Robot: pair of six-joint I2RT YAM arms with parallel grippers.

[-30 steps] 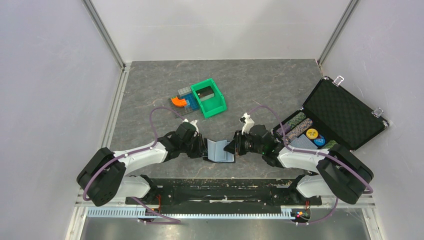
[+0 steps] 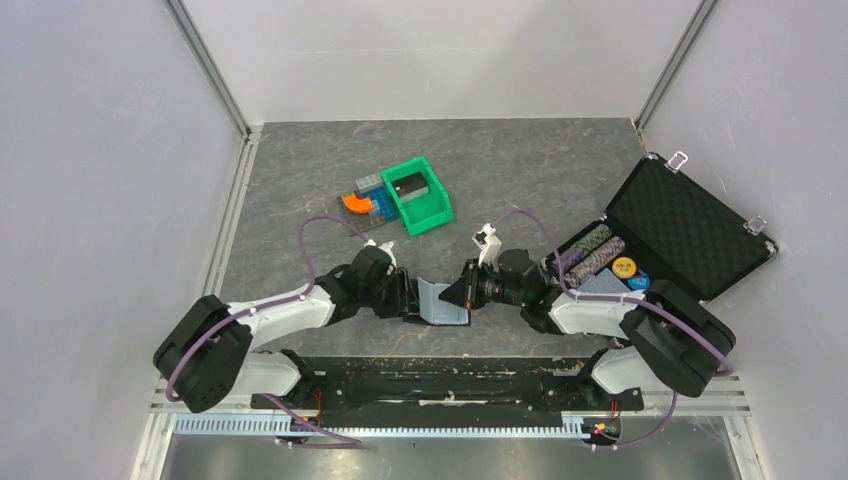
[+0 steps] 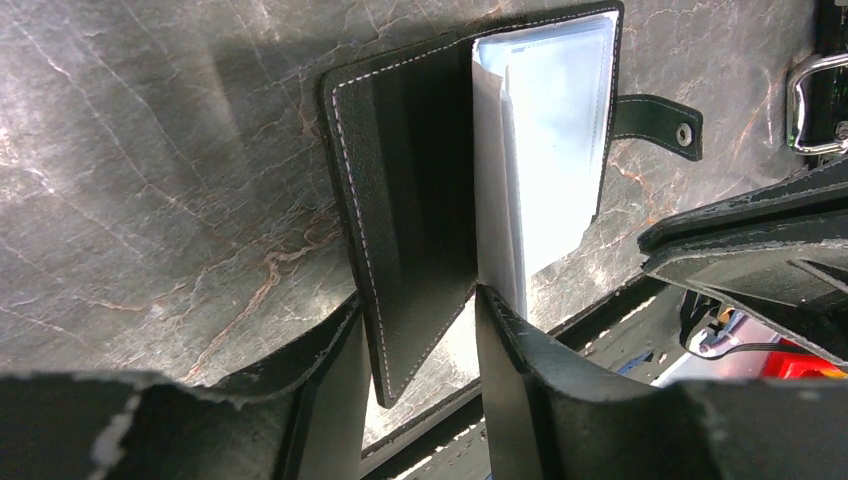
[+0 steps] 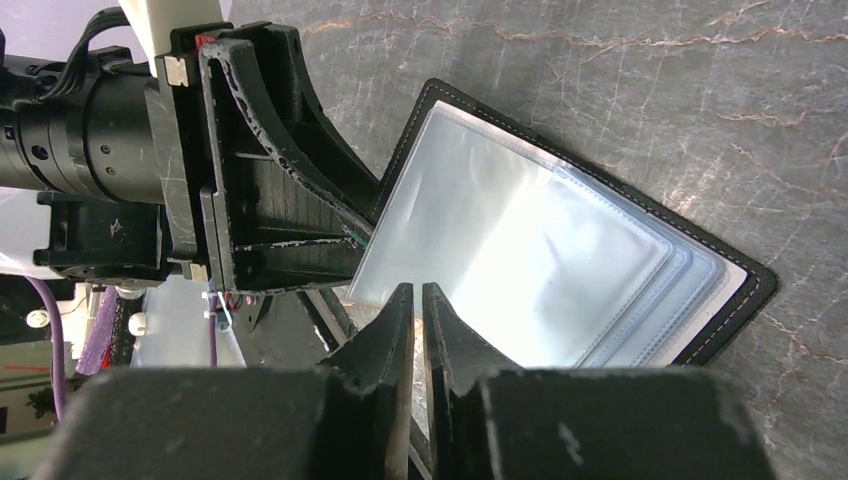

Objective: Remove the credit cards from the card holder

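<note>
The black card holder (image 2: 442,321) (image 3: 405,200) (image 4: 725,312) lies open on the grey table near the front, with translucent sleeves (image 2: 440,300) (image 3: 545,140) (image 4: 560,260) on one side and a strap (image 3: 655,125). My left gripper (image 2: 405,295) is at the holder's left end, open, its fingers either side of the cover's lower part in the left wrist view. My right gripper (image 2: 468,288) is over the sleeve side, fingertips close together; whether something thin is between them is hard to see.
A green bin (image 2: 425,210) and small blocks (image 2: 375,205) stand behind the grippers. An open black case (image 2: 690,235) with chip rolls and decks is at the right. The back of the table is mostly clear.
My right arm's rear links have shifted slightly left and its gripper has moved very slightly, with the sleeves a little changed in position. The left arm is nearly unchanged.
</note>
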